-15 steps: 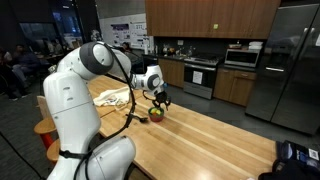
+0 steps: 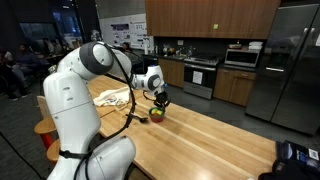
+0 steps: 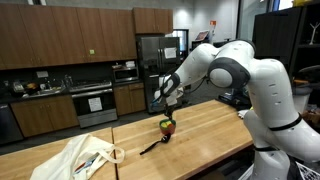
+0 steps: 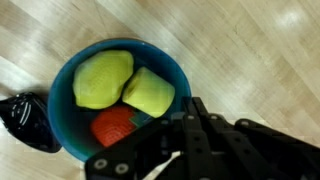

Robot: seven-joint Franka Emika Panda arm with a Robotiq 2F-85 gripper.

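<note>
A round bowl, teal inside in the wrist view (image 4: 68,75), stands on the wooden table. In it lie a yellow lemon-like piece (image 4: 103,78), a pale yellow-green piece (image 4: 149,92) and a red piece (image 4: 112,126). My gripper is shut at the bowl's rim in that view, with nothing seen between its fingers; whether it touches the rim, I cannot tell. From outside, the gripper (image 2: 163,101) points down just above the bowl (image 2: 156,117). The second exterior view also has the gripper (image 3: 170,112) over the bowl (image 3: 167,128).
Beside the bowl lies a dark, shiny object (image 4: 28,119), seen as a long black shape (image 3: 155,144) from outside. A crumpled white cloth (image 3: 84,158) is spread farther off on the table. Much of the tabletop (image 2: 215,145) is bare.
</note>
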